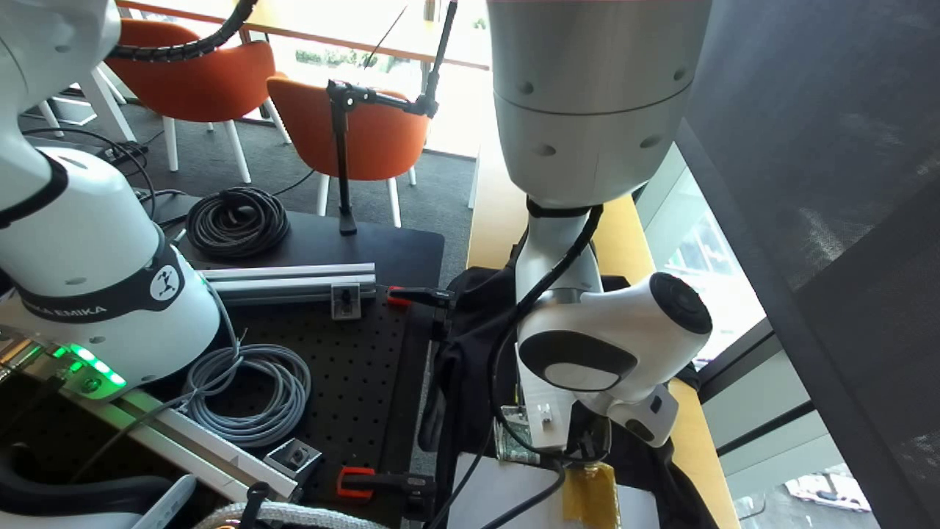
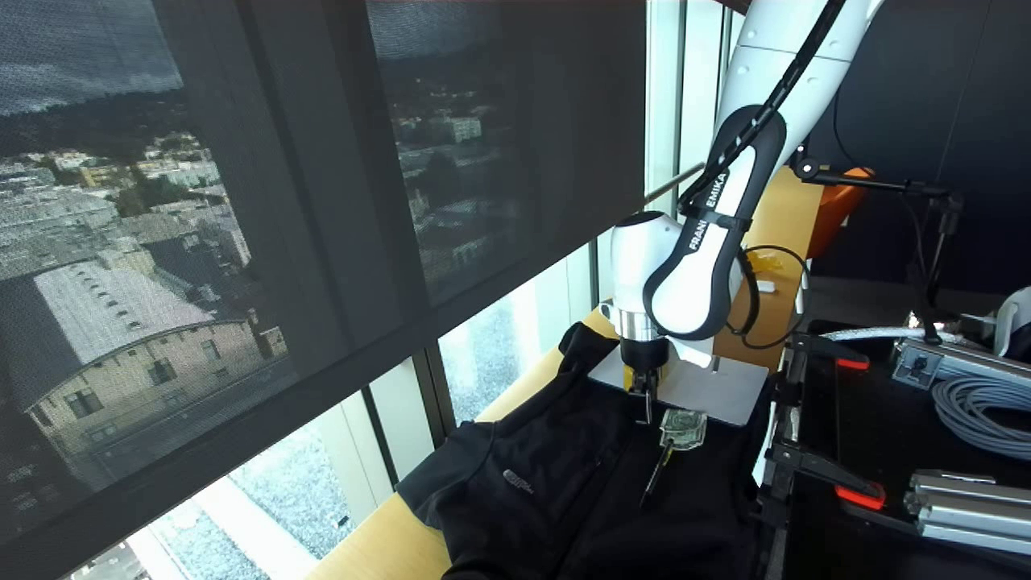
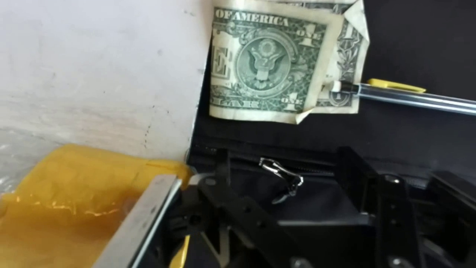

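My gripper stands partly open in the wrist view, its dark fingers (image 3: 354, 172) apart on either side of a silver zipper pull (image 3: 285, 175). That pull lies on the zipper of a black jacket (image 2: 570, 464), and I cannot tell whether the fingers touch the cloth. Beyond the fingers, a folded dollar bill (image 3: 265, 67) rests on the jacket. A clear pen (image 3: 415, 97) with a yellow clip has its end over the bill. The second exterior view shows the gripper (image 2: 645, 395) pointing down beside the bill; the first hides its fingers behind the wrist.
A white board (image 3: 98, 76) lies left of the bill in the wrist view, with a yellow plastic-wrapped thing (image 3: 76, 183) close by the gripper. Clamps (image 2: 826, 464) line the dark table's edge. The dark window blind (image 1: 819, 176) hangs close beside the arm.
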